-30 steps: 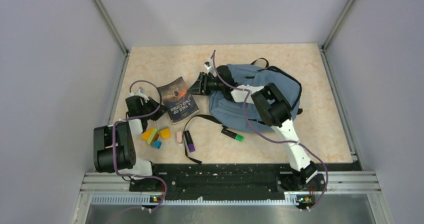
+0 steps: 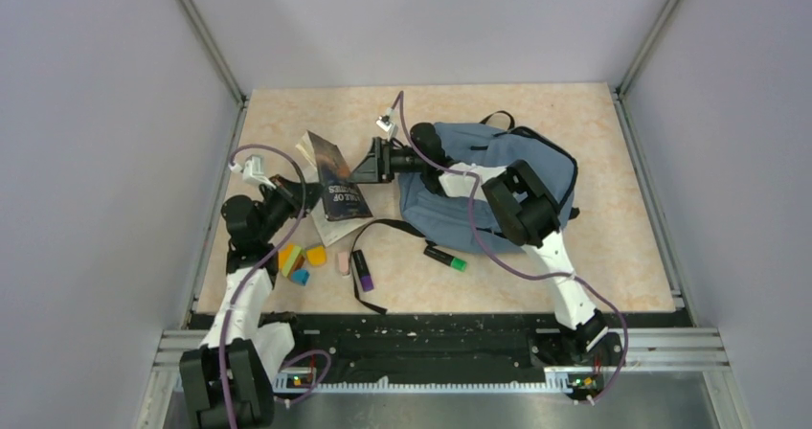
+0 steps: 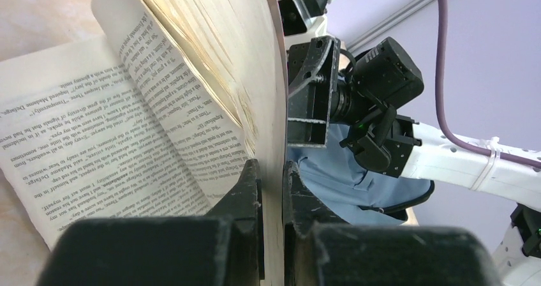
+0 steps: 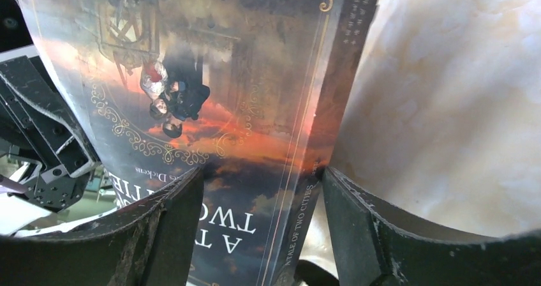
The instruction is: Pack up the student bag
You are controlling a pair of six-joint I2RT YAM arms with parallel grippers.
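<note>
A dark-covered book (image 2: 340,175), A Tale of Two Cities, lies partly open, its cover tilted up from the table. My left gripper is shut on the raised cover and some pages; printed inner pages (image 3: 96,145) spread out below it. At the spine side, my right gripper stands part open. Its fingers (image 4: 175,212) frame the lower cover and spine, without a visible grip. The blue-grey bag (image 2: 440,223) lies right of the book, partly covered by the right arm.
Below the book lie a yellow block (image 2: 316,256), a blue block (image 2: 300,277), a pink eraser (image 2: 343,262) and a black-purple marker (image 2: 362,271). A black-green marker (image 2: 445,258) sits by the bag. A strap (image 2: 388,223) trails leftward. The table's far right edge is clear.
My left gripper has moved up in the top view and lifted the cover; the book went from flat and closed to partly open. The right gripper has shifted slightly left.
</note>
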